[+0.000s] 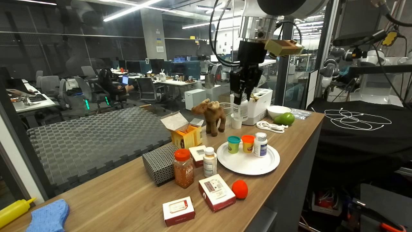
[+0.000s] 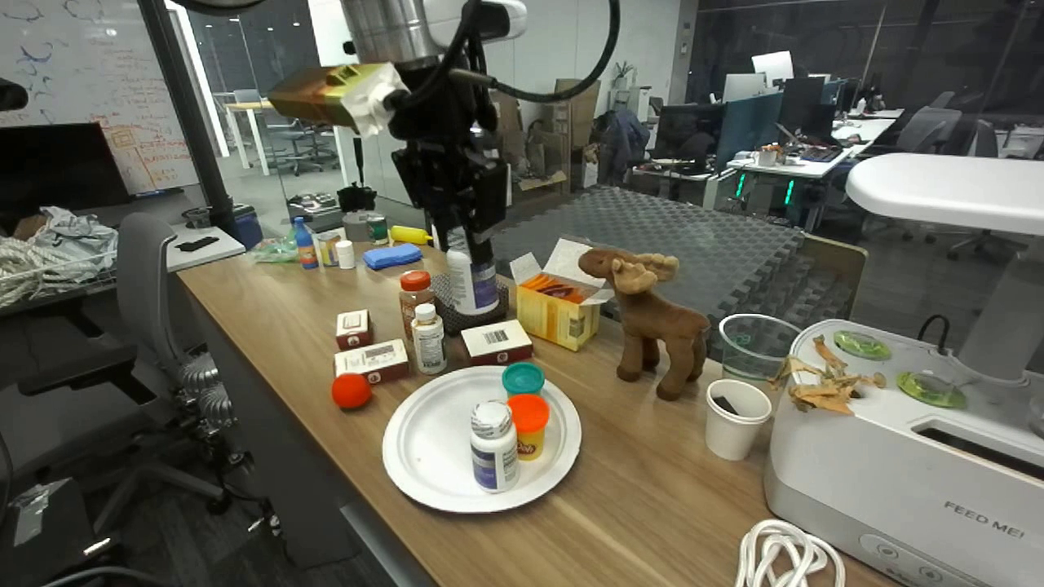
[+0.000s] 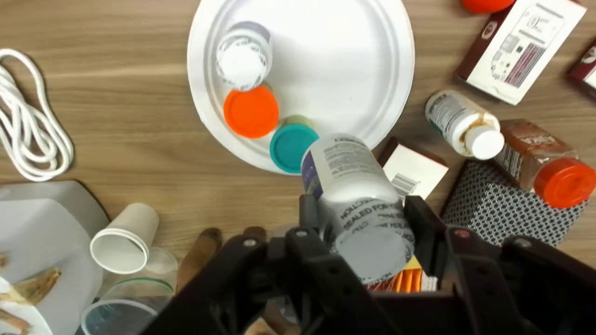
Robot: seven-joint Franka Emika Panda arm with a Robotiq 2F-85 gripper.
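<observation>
My gripper is shut on a white pill bottle (image 3: 357, 178), whose grey-white sealed lid faces the wrist camera. In exterior view 1 the held bottle (image 1: 240, 110) hangs well above the table, and in exterior view 2 the same bottle (image 2: 472, 284) shows a purple and white label. Below it lies the white plate (image 2: 431, 479), which bears another white bottle (image 2: 494, 448), an orange-lidded tub (image 2: 529, 425) and a teal-lidded tub (image 2: 524, 378). The wrist view has the held bottle overlapping the plate's edge near the teal lid.
Beside the plate stand a small pill bottle (image 1: 210, 162), a red-lidded jar (image 1: 183, 170) and several small boxes. A brown plush moose (image 2: 651, 318), a yellow open box (image 2: 558, 313) and a paper cup (image 2: 736, 421) line the back. Bare wood shows at the left (image 1: 112, 205).
</observation>
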